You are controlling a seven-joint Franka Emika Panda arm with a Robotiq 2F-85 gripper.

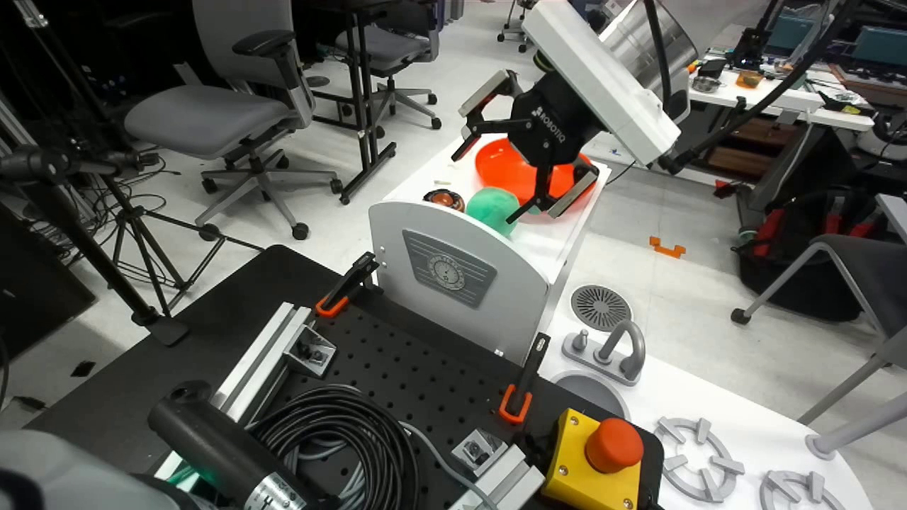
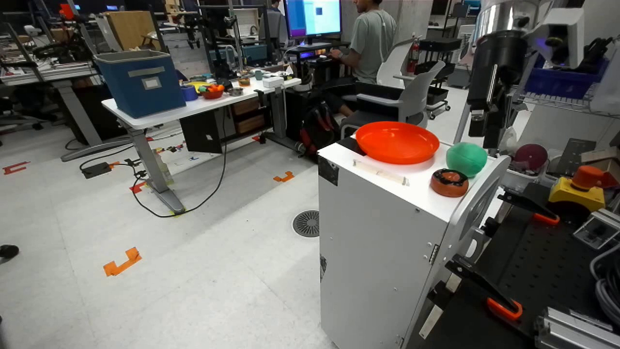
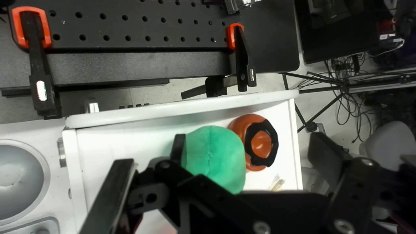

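Observation:
A green round soft object (image 2: 466,159) rests on the white cabinet top, close to the raised grey end panel (image 1: 459,276). Beside it sits an orange-brown round object with a black ring (image 2: 449,182). A wide, shallow red-orange dish (image 2: 397,143) occupies the other part of that surface. My gripper (image 1: 487,187) hangs above the cabinet with its fingers spread wide and empty. In the wrist view the green object (image 3: 214,158) shows beyond the fingers, and dark finger parts cover its lower left portion. The dish is mostly hidden there.
The end panel rises between the cabinet top and a black perforated table (image 1: 400,348). Two clamps (image 1: 348,285) grip the table edge. A toy faucet (image 1: 618,348) and sink lie to the right, with a yellow box and red button (image 1: 595,455) nearby.

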